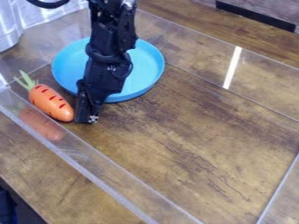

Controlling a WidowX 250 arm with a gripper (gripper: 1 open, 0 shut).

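Observation:
A toy carrot point(51, 102) with green top lies on the wooden table at the left, against a clear wall. Just right of it, at the near left edge of the blue plate point(145, 75), the black gripper point(89, 115) reaches down low. Its fingers are dark and overlap; nothing shows between them, though whether they are shut is hard to see. The arm covers much of the plate's middle.
Clear plastic walls point(117, 180) border the work area on the wooden table. A white object point(7, 24) stands at the top left. The right half of the table point(211, 131) is clear.

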